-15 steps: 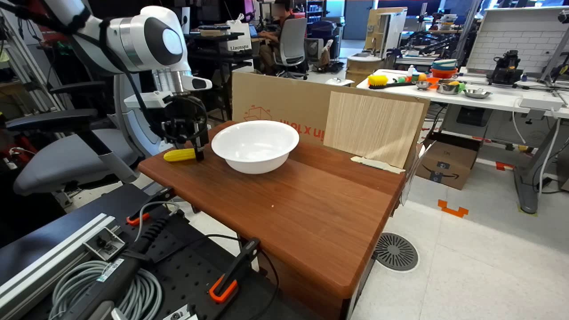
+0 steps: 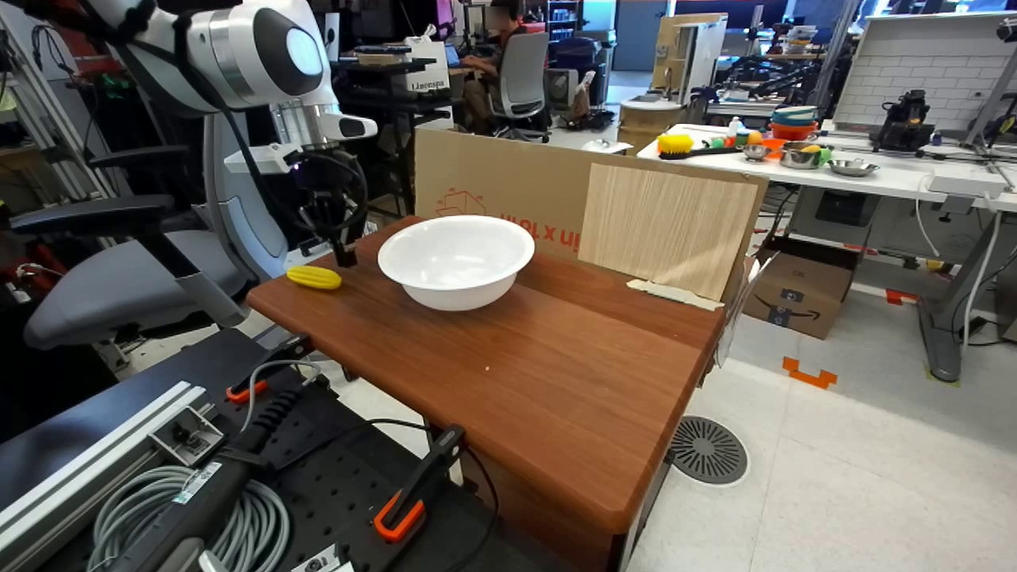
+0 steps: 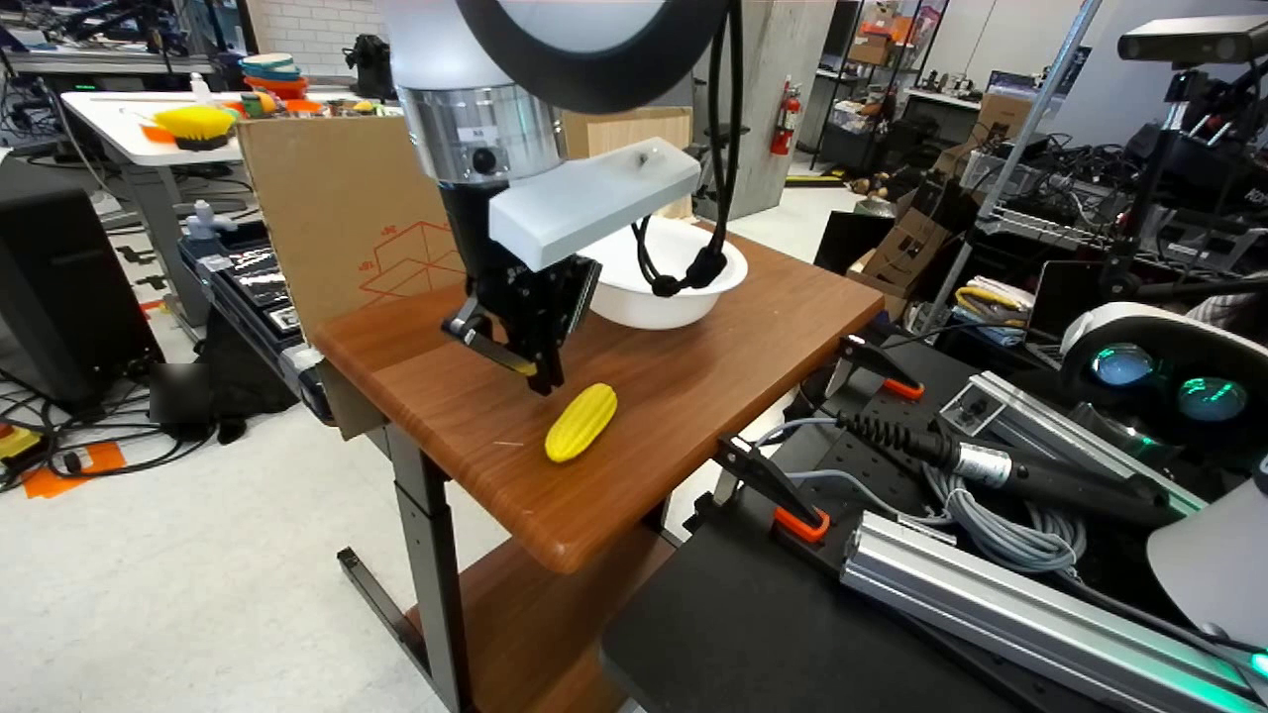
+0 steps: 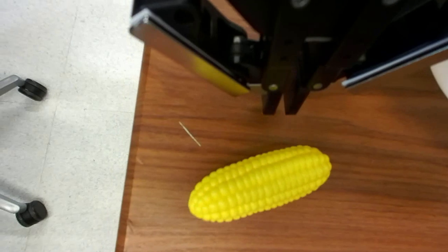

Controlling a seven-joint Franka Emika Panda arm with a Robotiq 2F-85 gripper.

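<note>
A yellow corn cob point(image 4: 260, 183) lies on its side on the brown wooden table point(image 3: 392, 345), close to a rounded corner. My gripper hangs above the tabletop beside the corn cob and apart from it. Its dark fingertips are almost together, and nothing shows in the narrow gap between them. The same gripper point(image 2: 345, 257) in exterior view 1 stands between the corn cob point(image 2: 314, 277) and a large white bowl point(image 2: 458, 262). In exterior view 2 the arm and its cable cover part of the bowl point(image 3: 666, 303).
An upright cardboard sheet point(image 2: 543, 181) lines the table's back edge. Bare wood covers most of the table to the bowl's right in exterior view 1. Clamps point(image 2: 419, 486) sit along the near side, where a black board point(image 2: 353, 477) adjoins.
The fingers of my gripper have just closed without catching the corn cob on the table. My gripper has risen a little and stands clear of the corn cob. The corn cob has shifted slightly leftward in exterior view 1 and lies turned differently. The bowl has stayed put.
</note>
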